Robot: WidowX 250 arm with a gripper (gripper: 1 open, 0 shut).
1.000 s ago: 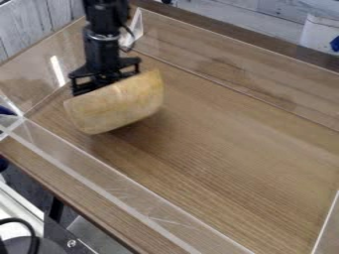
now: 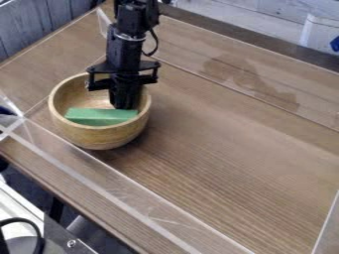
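A light wooden bowl point(image 2: 93, 137) sits upright on the wooden table toward the left, with a green rectangular object point(image 2: 98, 117) lying inside it. My black gripper point(image 2: 122, 99) reaches down from the top into the back part of the bowl, just behind the green object. Its fingertips are dark and partly hidden, so whether anything is between them is unclear; the fingers look close together.
The bare table point(image 2: 232, 169) is clear across the middle and right. A white object point(image 2: 322, 28) stands at the top right edge. Black cables lie beyond the table at the bottom left.
The bowl, tilted and blurred about a second ago, now rests upright with the green object visible inside. Over the last second the bowl has shifted slightly left.
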